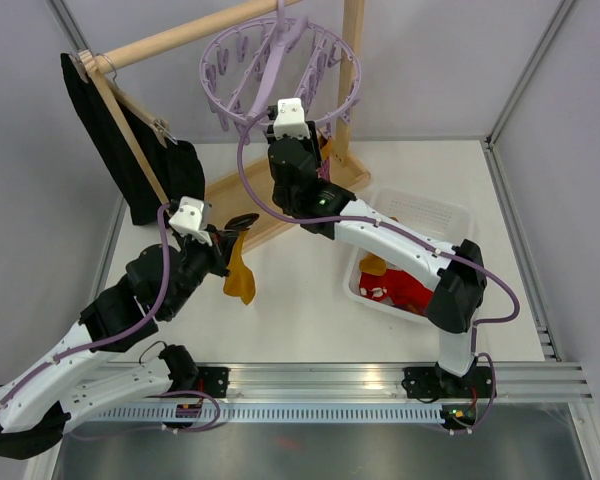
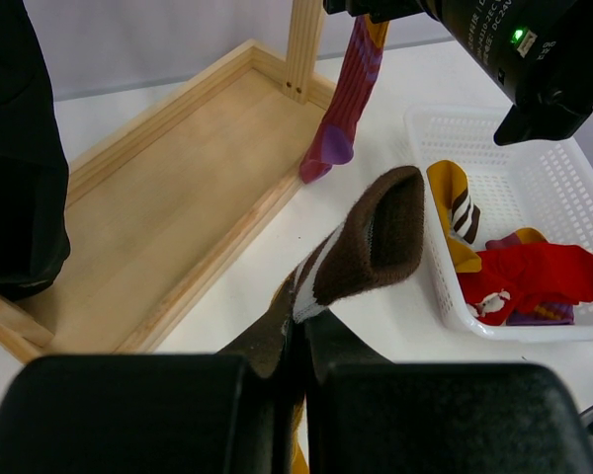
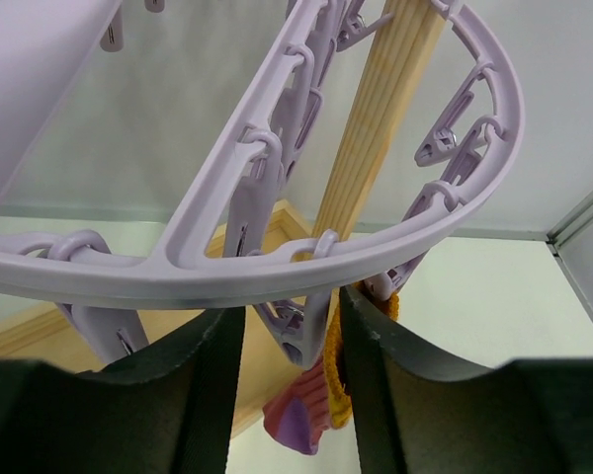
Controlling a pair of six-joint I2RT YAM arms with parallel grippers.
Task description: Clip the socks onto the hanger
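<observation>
The lilac round clip hanger [image 1: 278, 70] hangs from the wooden frame. My left gripper is shut on a yellow sock with a brown-and-white end [image 2: 356, 247]. My right gripper is up at the hanger's rim, its fingers either side of a clip [image 3: 306, 326]; they look part open, and whether they touch the clip is unclear. A red and purple sock with yellow [image 2: 341, 118] hangs just behind that clip, below the ring.
A white basket [image 1: 420, 215] on the right holds red, yellow and purple socks. A black cloth [image 1: 100, 140] hangs at left. The wooden base [image 2: 168, 197] lies below the hanger; white table is clear in front.
</observation>
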